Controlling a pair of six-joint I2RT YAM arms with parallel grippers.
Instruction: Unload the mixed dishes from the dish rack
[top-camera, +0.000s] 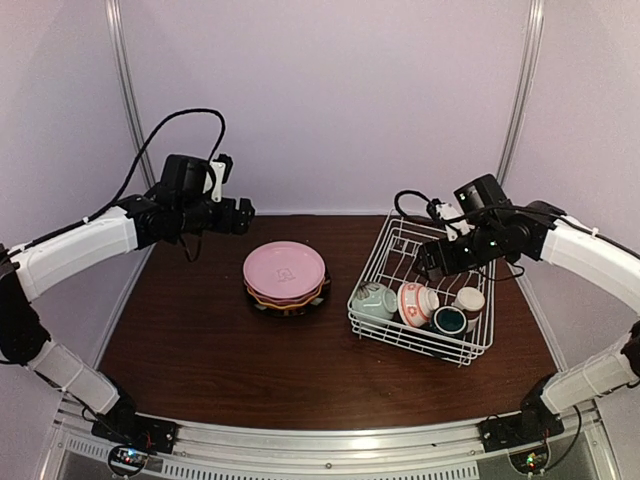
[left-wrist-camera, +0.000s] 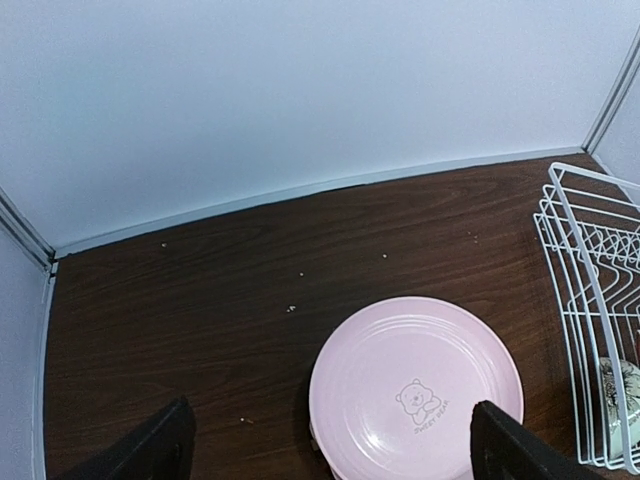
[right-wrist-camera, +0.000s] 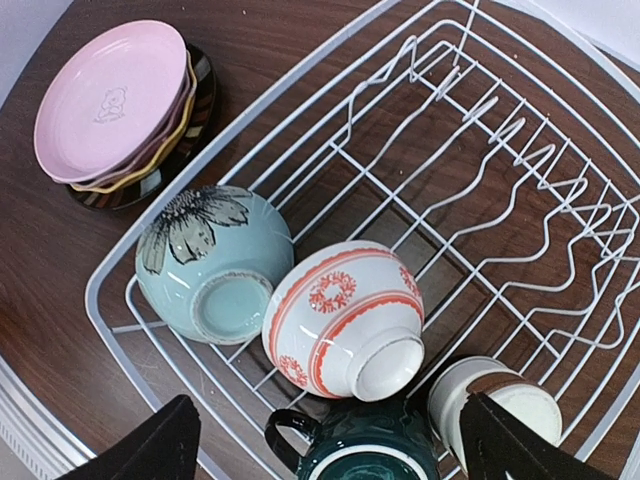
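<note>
In the white wire rack (top-camera: 372, 262) lie a pale blue bowl (right-wrist-camera: 225, 262), a white bowl with red rings (right-wrist-camera: 345, 318), a dark green mug (right-wrist-camera: 365, 440) and a white cup (right-wrist-camera: 462, 388) with a brown band. Above the rack hangs my right gripper (top-camera: 432, 260), its fingers (right-wrist-camera: 165, 445) wide apart and nothing between them. A stack of plates with a pink one (top-camera: 284, 270) on top stands left of the rack. My left gripper (top-camera: 236, 216) is open and empty, up behind and to the left of that stack.
The back part of the rack, with its wavy wire dividers (right-wrist-camera: 540, 190), is empty. Bare table (top-camera: 200, 350) stretches in front and to the left of the plates. Walls close off the back and sides.
</note>
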